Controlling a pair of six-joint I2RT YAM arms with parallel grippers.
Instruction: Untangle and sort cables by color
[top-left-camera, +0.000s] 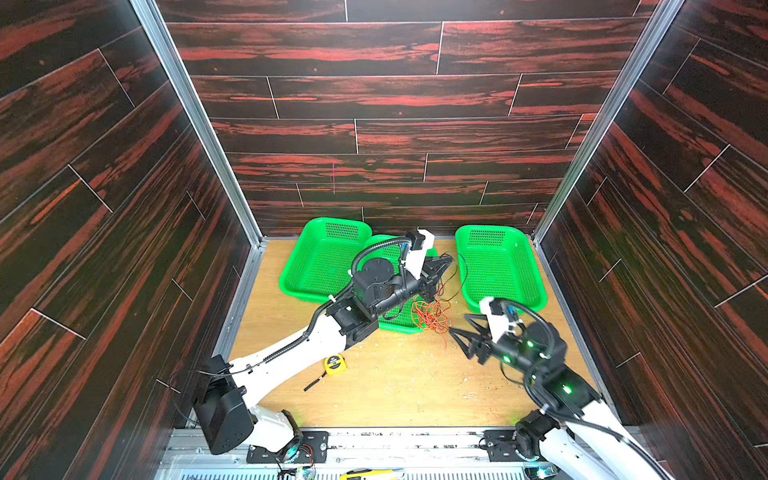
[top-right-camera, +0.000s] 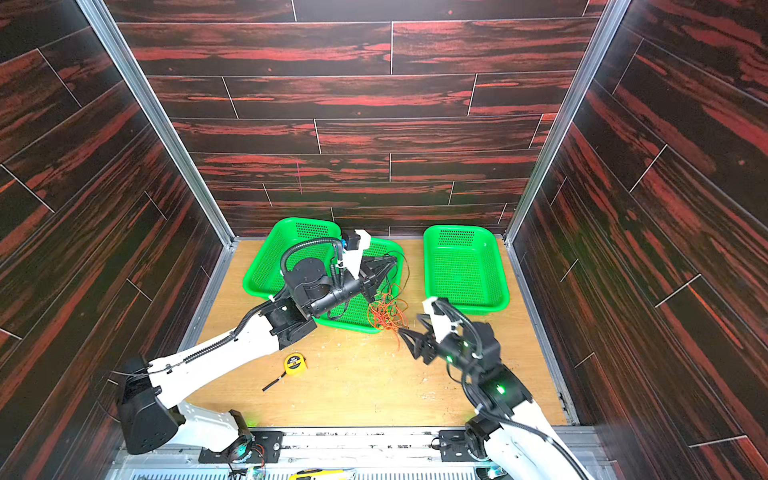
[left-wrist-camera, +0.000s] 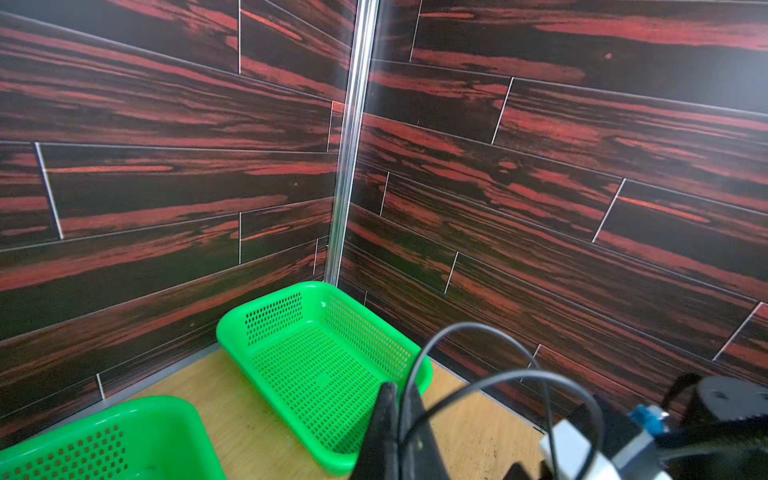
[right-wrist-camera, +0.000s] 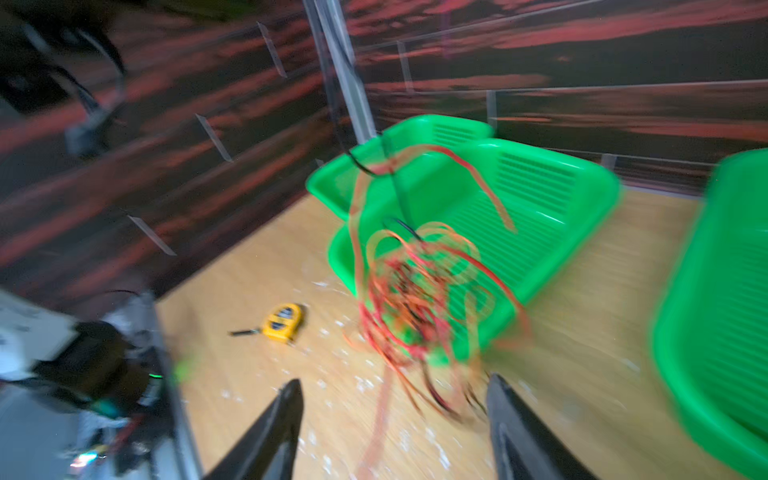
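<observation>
My left gripper (top-left-camera: 442, 265) is raised over the middle green basket (top-right-camera: 376, 245), shut on black cables (left-wrist-camera: 476, 326) that loop from its fingers in the left wrist view. A tangle of red and orange cables (top-left-camera: 429, 317), mixed with dark strands, hangs below it at the basket's front right. My right gripper (top-right-camera: 408, 336) stands open just in front right of the tangle, nothing visible between its fingers; the right wrist view is blurred.
Green baskets stand at back left (top-left-camera: 289, 272) and right (top-left-camera: 537, 284). A yellow tape measure (top-left-camera: 334, 363) lies at front left on the table (top-left-camera: 416, 392), whose front middle is clear.
</observation>
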